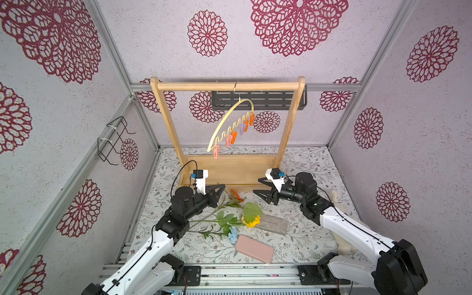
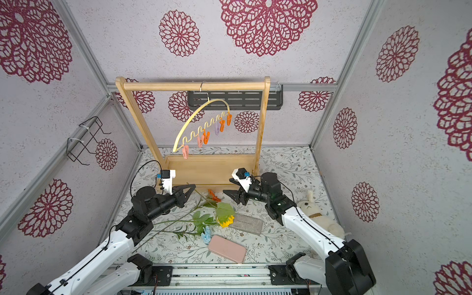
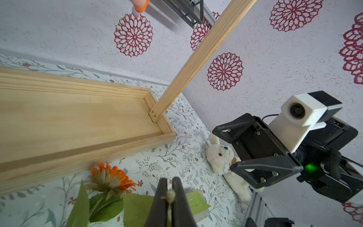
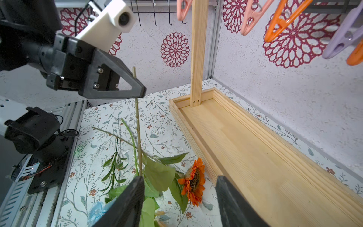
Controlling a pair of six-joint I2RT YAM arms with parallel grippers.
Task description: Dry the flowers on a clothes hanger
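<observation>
My left gripper (image 1: 220, 188) is shut on a thin sunflower stem (image 4: 137, 121), which hangs upright from its tips, leaves and yellow head (image 1: 250, 220) low over the table. To its right, my right gripper (image 1: 260, 187) stands open, facing it with nothing between its fingers. An orange flower (image 4: 192, 181), a blue flower (image 1: 232, 236) and leafy stems lie on the table in front of the wooden frame's tray. Above, a yellow hanger (image 1: 221, 123) hangs from the wooden bar (image 1: 265, 86), carrying orange, pink and lilac clips (image 2: 205, 137).
The wooden tray (image 4: 242, 143) is empty. A pink case (image 1: 254, 248) and a grey slab (image 1: 275, 225) lie at the front. A plush toy (image 3: 218, 158) sits at the right, beside the right arm. A wire rack (image 1: 111, 140) is on the left rail.
</observation>
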